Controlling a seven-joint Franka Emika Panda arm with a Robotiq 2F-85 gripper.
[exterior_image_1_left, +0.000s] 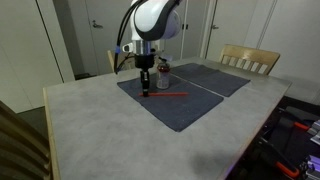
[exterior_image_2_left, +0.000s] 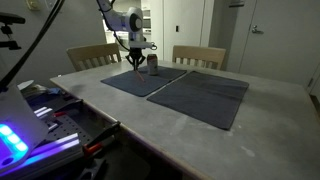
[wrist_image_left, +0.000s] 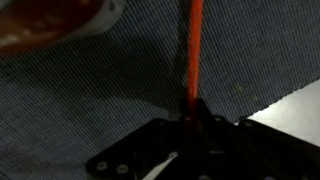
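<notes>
A thin red-orange stick (wrist_image_left: 196, 45) runs up from my gripper in the wrist view, its near end between the dark fingers, which are shut on it. In exterior view 1 the stick (exterior_image_1_left: 170, 94) points right from the gripper (exterior_image_1_left: 145, 93), roughly level, low over or on the dark mat; the exact gap cannot be told. A can-like container (exterior_image_1_left: 164, 75) stands behind the stick. The wrist view shows part of this white and reddish-brown container (wrist_image_left: 85, 22) at upper left, apart from the stick.
The dark mat (exterior_image_1_left: 192, 110) lies under the stick and container. A second dark mat (exterior_image_1_left: 215, 78) is farther back. Pale table (exterior_image_1_left: 95, 130) to the front left is bare. Chairs (exterior_image_2_left: 200, 57) stand at the table's edges.
</notes>
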